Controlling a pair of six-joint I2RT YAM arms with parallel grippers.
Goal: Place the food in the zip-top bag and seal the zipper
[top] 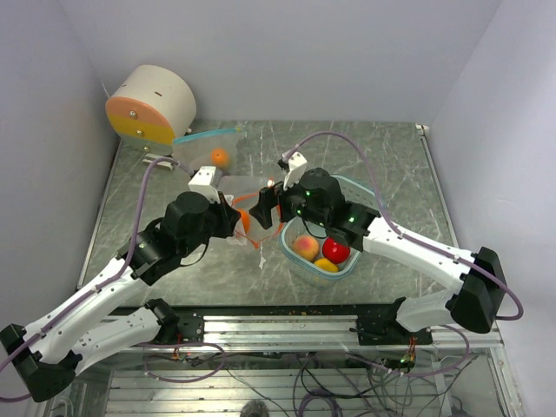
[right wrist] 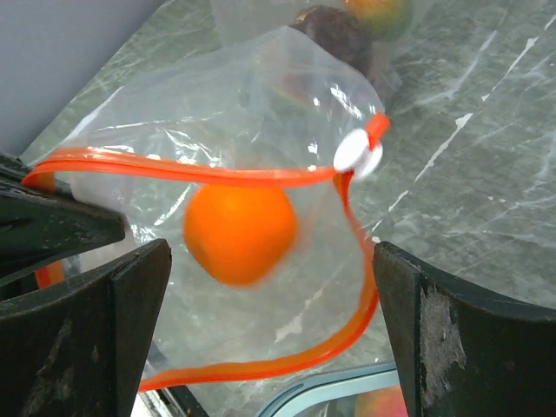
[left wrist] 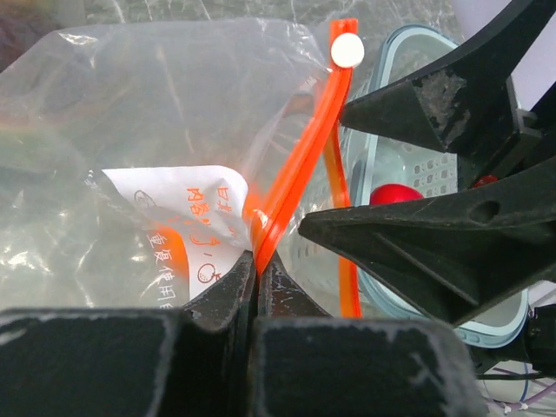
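A clear bag with an orange zip edge [right wrist: 200, 172] gapes open between the two arms, its white slider [right wrist: 354, 153] at one end of the mouth. Inside the bag lies an orange; part of it also shows behind the printed label [left wrist: 213, 204] in the left wrist view. My left gripper is shut on the bag's zip edge. At the mouth, my right gripper [top: 271, 204] stands open, its fingers [right wrist: 117, 321] apart with nothing between them but the view into the bag.
A blue-rimmed basket [top: 296, 265] near the right arm holds a peach [top: 306, 248], a red fruit [top: 336, 250] and a yellow fruit [top: 327, 265]. Another clear bag [top: 205, 149] with food lies at the back left, before a round cream container [top: 156, 100].
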